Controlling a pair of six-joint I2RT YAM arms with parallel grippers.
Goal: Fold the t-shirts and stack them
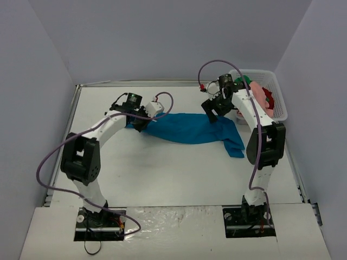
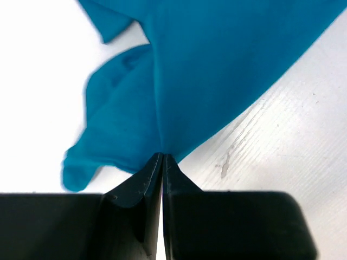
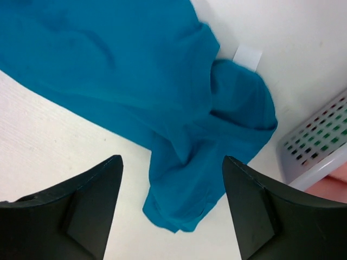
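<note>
A blue t-shirt (image 1: 187, 129) lies stretched sideways and crumpled across the table. In the left wrist view, the shirt's cloth (image 2: 206, 70) runs down in a crease to the tips of my left gripper, which is shut with the cloth's edge pinched there; a loose flap spreads to one side. My right gripper stands open over the shirt's right end, nothing held between its fingers. Below it, the cloth (image 3: 187, 162) is rumpled, with a sleeve-like part folding outward.
A white basket (image 1: 280, 100) holding pink, red and green cloths (image 1: 259, 96) stands at the back right, close beside my right arm. A small white tag (image 3: 248, 57) shows by the shirt's edge. The table's front half (image 1: 162, 173) is clear.
</note>
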